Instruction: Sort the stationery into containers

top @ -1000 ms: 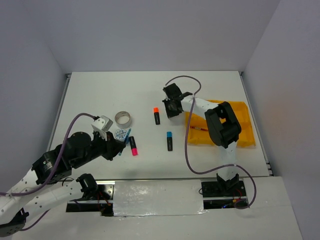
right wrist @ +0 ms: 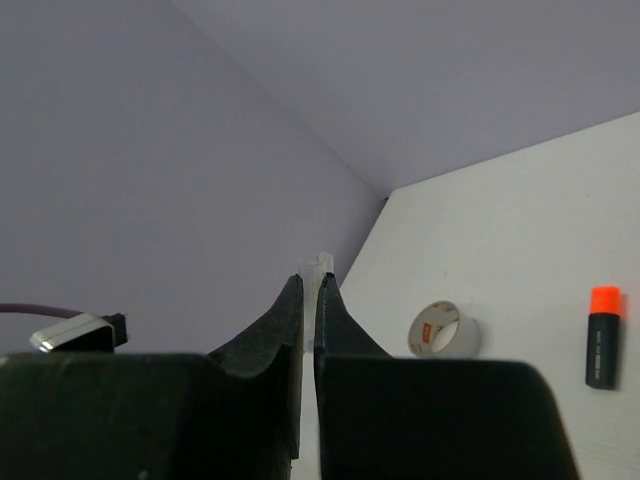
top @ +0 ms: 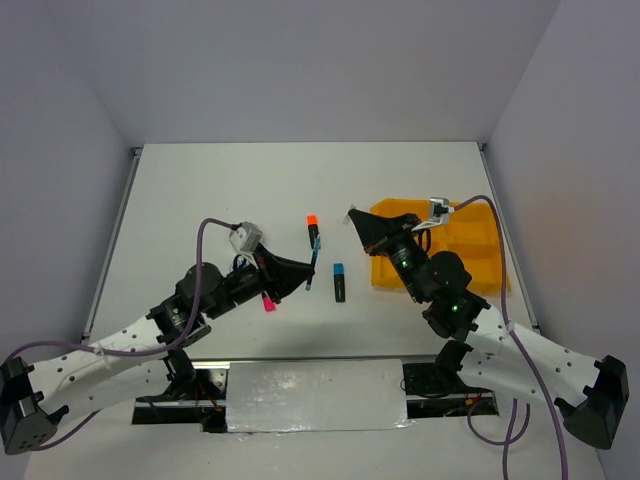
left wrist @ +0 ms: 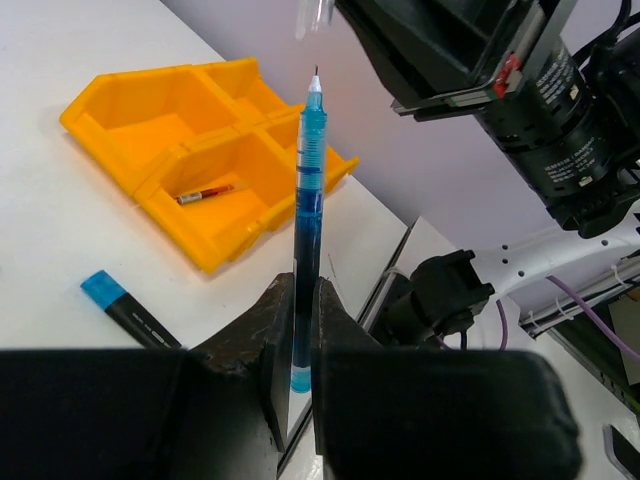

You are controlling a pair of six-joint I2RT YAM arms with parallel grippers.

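Note:
My left gripper [top: 308, 272] is shut on a blue pen [left wrist: 309, 175], held upright in the left wrist view. My right gripper, right of and above it, is shut on a small translucent whitish piece [right wrist: 312, 265]. On the white table lie a blue-capped marker [top: 339, 288], an orange-capped marker [right wrist: 602, 340], a pink-capped marker [top: 269, 303] partly under the left arm, and a tape roll [right wrist: 430, 330]. The yellow divided container [top: 465, 230] at the right holds a small red pen [left wrist: 205, 195] in one compartment.
The right arm covers part of the container in the top view. The back and far left of the table [top: 220, 175] are clear. Walls stand on both sides and behind.
My left gripper has moved right and toward the middle with the blue pen. The right arm has swung from the back middle to over the container's left side, turning toward the left gripper.

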